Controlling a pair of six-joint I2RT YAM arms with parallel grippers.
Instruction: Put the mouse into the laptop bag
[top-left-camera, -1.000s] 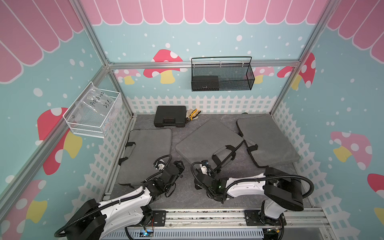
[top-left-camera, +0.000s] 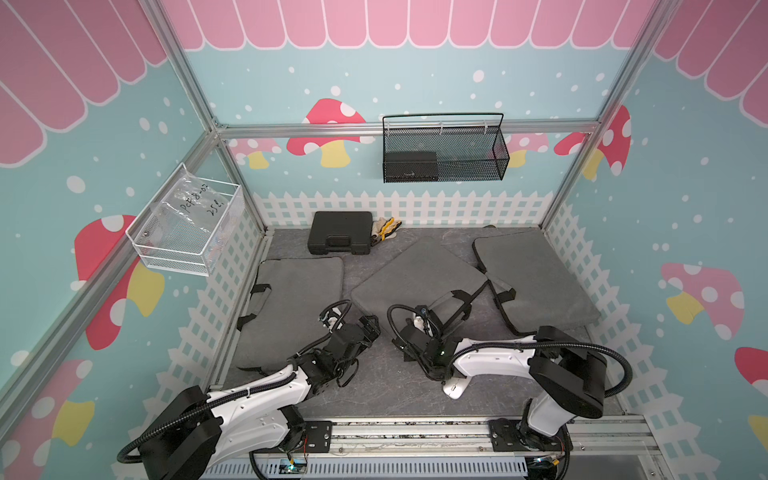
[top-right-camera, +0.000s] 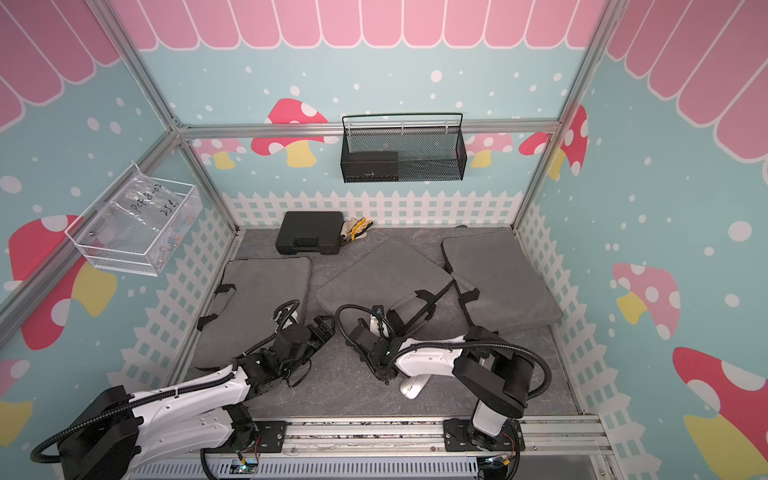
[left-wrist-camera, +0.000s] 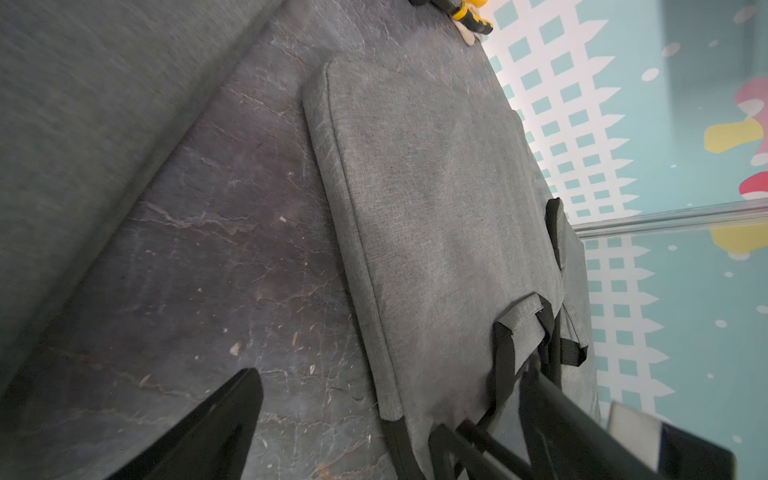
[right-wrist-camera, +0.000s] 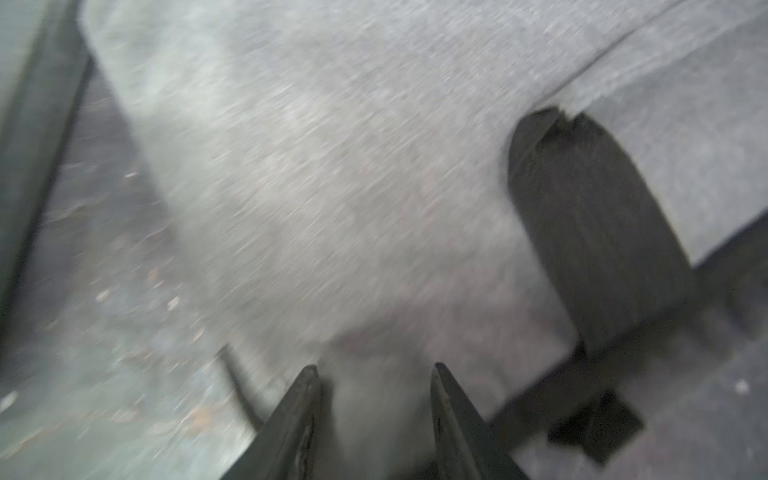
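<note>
A white mouse (top-left-camera: 456, 386) (top-right-camera: 413, 386) lies on the floor near the front, just under my right arm. The middle grey laptop bag (top-left-camera: 416, 280) (left-wrist-camera: 424, 216) lies flat, with black straps along its front-right edge. My right gripper is low over that bag's front edge, fingers apart, only blurred grey fabric and strap behind them. My left gripper is open and empty, between the middle bag and the left grey bag (top-left-camera: 292, 304).
Another grey bag (top-left-camera: 544, 280) lies at the right. A black case (top-left-camera: 340, 224) and gloves with yellow parts (top-left-camera: 385, 229) sit at the back. Bare floor shows at the front between the arms.
My right arm has shifted to the right and toward the back, uncovering the mouse in the top left view. My left arm has moved a little and its wrist sits higher.
</note>
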